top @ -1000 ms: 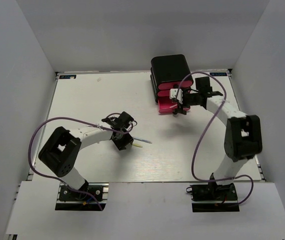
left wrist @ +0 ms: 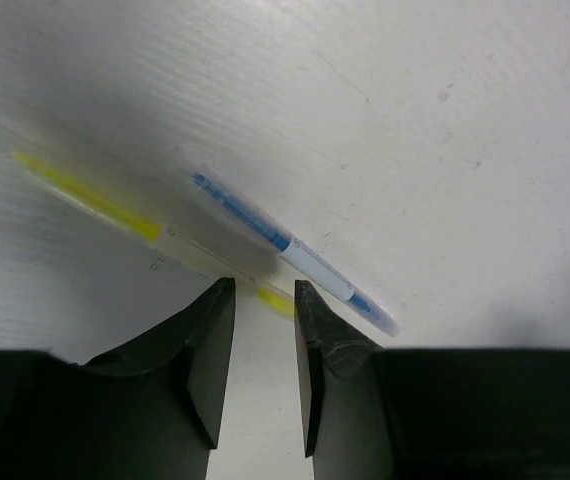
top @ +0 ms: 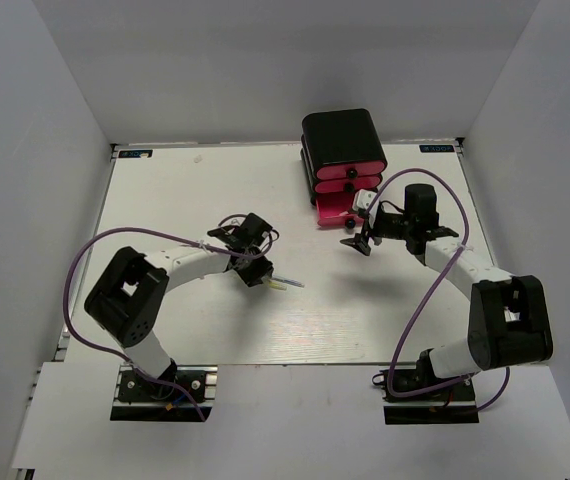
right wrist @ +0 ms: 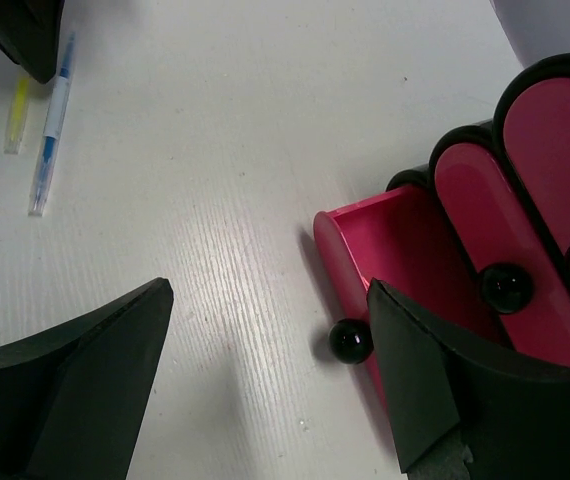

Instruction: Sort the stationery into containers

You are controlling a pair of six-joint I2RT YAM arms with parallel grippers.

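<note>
In the left wrist view, a clear pen with yellow parts (left wrist: pixel 105 210) runs diagonally towards my left gripper. Its yellow end shows in the gap between the parted fingertips, without a visible grip on it. Beside it lies a blue and white pen (left wrist: pixel 310 265), just beyond the fingers. From above, the left gripper (top: pixel 265 279) covers part of both pens. My right gripper (top: pixel 358 241) is open and empty, in front of the pulled-out pink drawer (top: pixel 332 208). That drawer's black knob (right wrist: pixel 351 341) appears between the spread fingers in the right wrist view.
A black drawer unit (top: pixel 340 135) with pink fronts stands at the back, right of centre. Its upper drawers (right wrist: pixel 480 215) are closed. Bare white table (top: pixel 315 330) lies in front and at the back left. Purple cables loop along both arms.
My right gripper has drawn back from the drawer towards the table's front. The left gripper has shifted slightly right over the pens. The yellow pen has moved slightly towards the blue one.
</note>
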